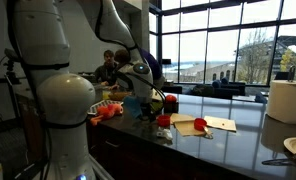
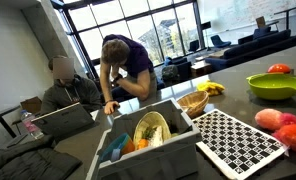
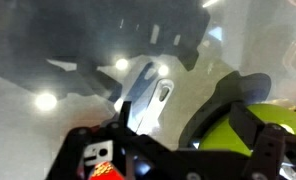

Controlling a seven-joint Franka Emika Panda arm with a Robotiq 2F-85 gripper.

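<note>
In the wrist view my gripper is open, its dark fingers set wide apart. Between and beyond them lies a slim white object with a hole in its end (image 3: 166,88) on the grey tabletop; its lower part runs down toward the gripper body. A green bowl (image 3: 224,137) is close by on the right, partly covered by a finger. From the side, the gripper (image 1: 148,115) hangs low over the near-left part of the table, its fingertips too small to make out clearly. The second exterior view shows the green bowl (image 2: 274,87) but not my gripper.
Red cups (image 1: 200,124) and brown paper (image 1: 190,129) lie right of the gripper. In the second exterior view stand a checkered board (image 2: 238,143), red fruit (image 2: 268,120) and a grey bin (image 2: 146,160). A person (image 2: 128,65) leans over behind the bin. The table's far middle is largely clear.
</note>
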